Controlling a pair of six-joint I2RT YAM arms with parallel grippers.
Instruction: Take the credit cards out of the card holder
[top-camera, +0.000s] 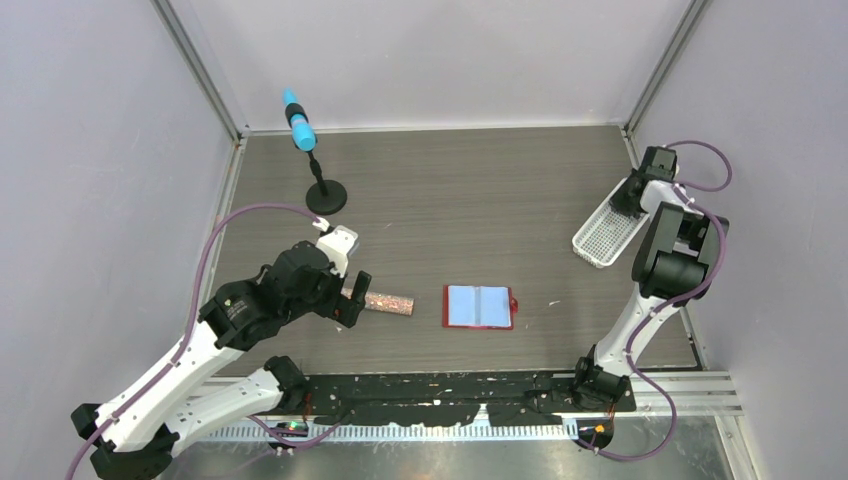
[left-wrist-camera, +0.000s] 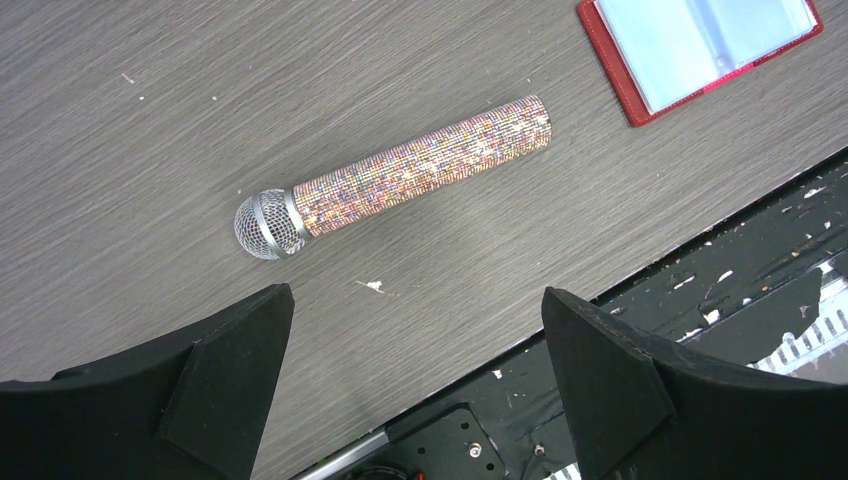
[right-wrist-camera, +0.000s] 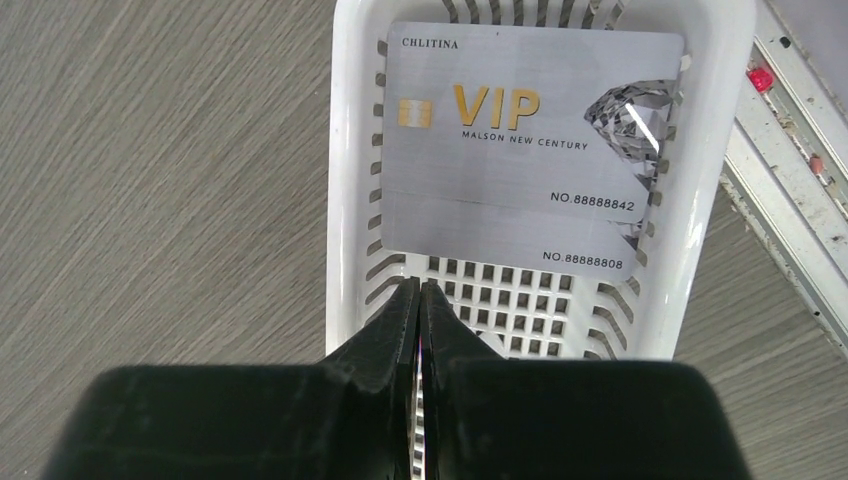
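The red card holder (top-camera: 446, 306) lies open on the table, its pale blue sleeves (top-camera: 478, 306) facing up; no card can be made out in them. Two silver VIP cards (right-wrist-camera: 520, 170) overlap inside the white basket (right-wrist-camera: 345, 200). Over that basket is my right gripper, its fingers shut, tips just short of the cards in the view. A thin coloured streak shows between the fingers lower down; what it is, I cannot tell. My left gripper is open and empty, near a glittery microphone (left-wrist-camera: 420, 165).
A blue microphone on a black stand (top-camera: 326, 197) occupies the back left. The basket stands by the right-hand rail (right-wrist-camera: 790, 140). Bare table (top-camera: 470, 210) lies between the stand and the basket.
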